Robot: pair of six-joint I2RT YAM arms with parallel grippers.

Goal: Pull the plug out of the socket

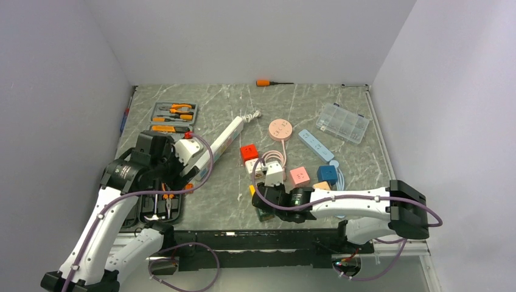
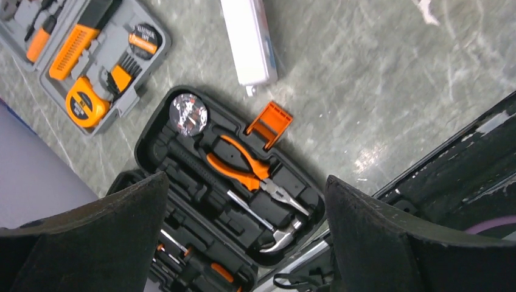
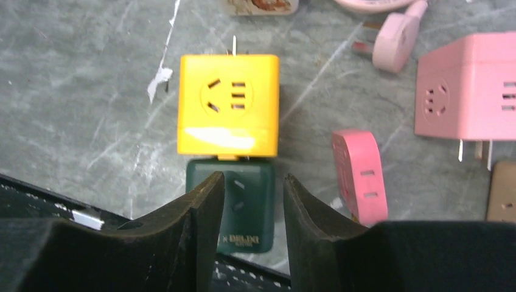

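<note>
Filling the middle of the right wrist view, a yellow cube socket [image 3: 228, 104] has a dark green block [image 3: 248, 204] against its near side; whether the two are joined is hard to tell. My right gripper is partly open, its left fingertip over the green block and its right one just off the block's right edge, with nothing visibly gripped. From above, its arm covers much of both pieces. My left gripper stands wide open over the black toolbox [image 2: 143, 146], nothing between its fingers. A long white power strip [image 2: 251, 45] lies beyond it.
Close to the right gripper lies a small pink plug [image 3: 360, 176], with a larger pink cube [image 3: 465, 88] farther right. Red [image 1: 248, 152] and blue [image 1: 327, 174] cubes sit nearby. A clear organizer box [image 1: 342, 123] is at back right. Table [image 1: 210, 210] is bare left of the right gripper.
</note>
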